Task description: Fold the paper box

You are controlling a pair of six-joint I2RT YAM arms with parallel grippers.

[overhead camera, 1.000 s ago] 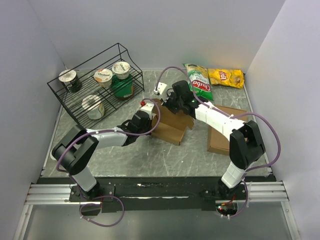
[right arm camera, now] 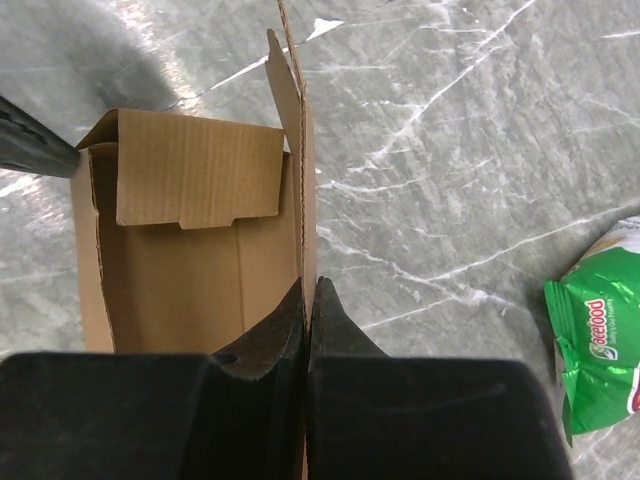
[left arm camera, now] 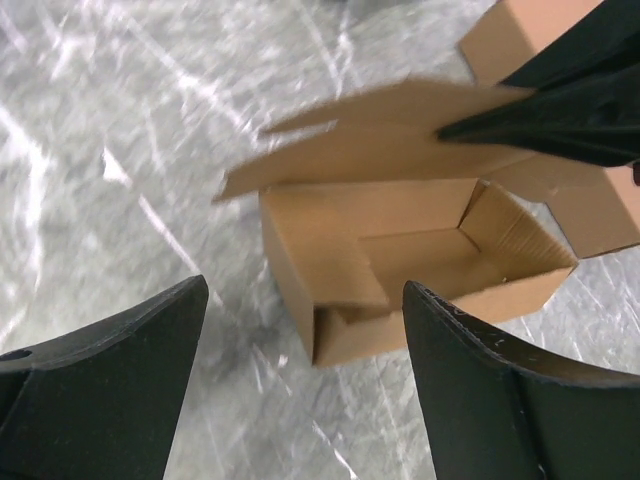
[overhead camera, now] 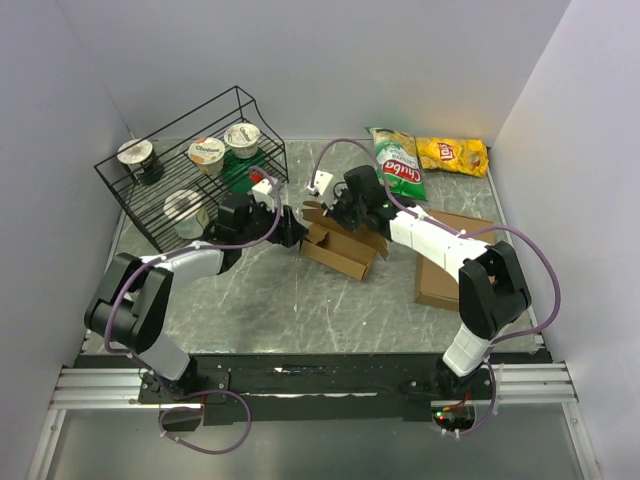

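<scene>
The cardboard box (overhead camera: 335, 258) sits mid-table with its lid raised; in the left wrist view its tray (left arm camera: 410, 260) has a small flap folded over one end. My right gripper (overhead camera: 343, 208) is shut on the upright lid panel (right arm camera: 305, 200), seen edge-on in the right wrist view. My left gripper (overhead camera: 292, 228) is at the box's left end; in the left wrist view its fingers are apart with nothing between them, just short of that end.
A closed cardboard box (overhead camera: 450, 285) lies at the right. Snack bags (overhead camera: 400, 165) are at the back right, a wire rack with tubs (overhead camera: 185, 208) at the back left. The front table is clear.
My left arm has moved from lower at the box's front-left corner back and up toward the rack side. The right arm looks unchanged; the box's near side shows more of its inside.
</scene>
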